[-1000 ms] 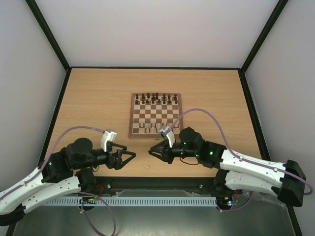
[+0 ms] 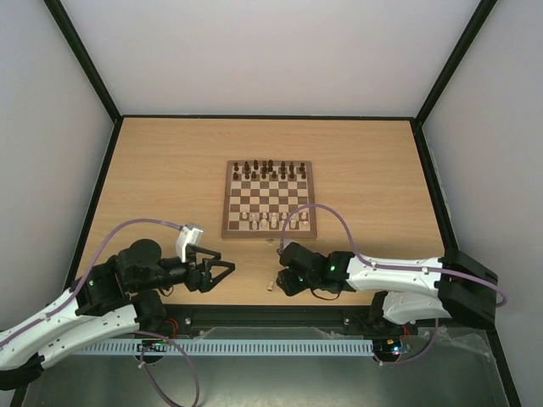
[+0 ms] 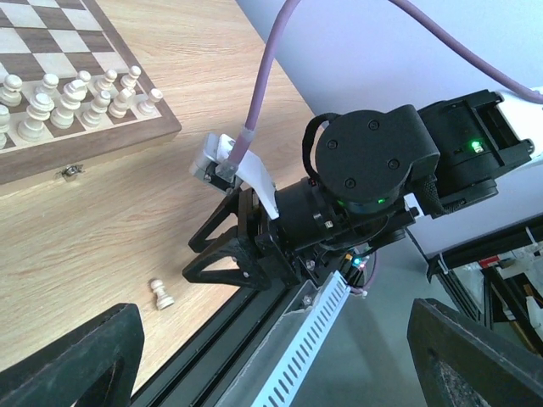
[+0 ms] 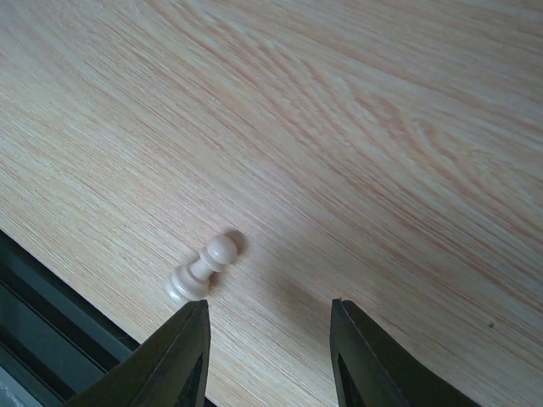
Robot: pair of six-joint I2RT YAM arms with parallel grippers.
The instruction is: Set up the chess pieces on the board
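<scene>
A pale pawn-like piece [image 4: 204,267] appears to lie on its side on the bare wood near the table's front edge. It also shows in the left wrist view as a small white piece [image 3: 160,294]. My right gripper is open and empty, pointing down at the table. From its own camera, the piece is just beyond the left finger [image 4: 191,339], outside the gap. Wide open and empty, my left gripper [image 2: 222,263] hangs at the left front. The chessboard [image 2: 226,199] carries dark pieces [image 2: 271,164] at its far side and white pieces [image 2: 264,222] at its near side.
A small metal clasp [image 3: 70,171] sits at the board's near edge. Dark frame rails [image 2: 254,314] run along the table's front. Bare table [image 2: 382,186] surrounds the board on its left, right and far sides.
The right gripper has swung from pointing left to pointing down, closer to the front edge, and its fingers have spread. The left arm is nearly still; the board looks the same.
</scene>
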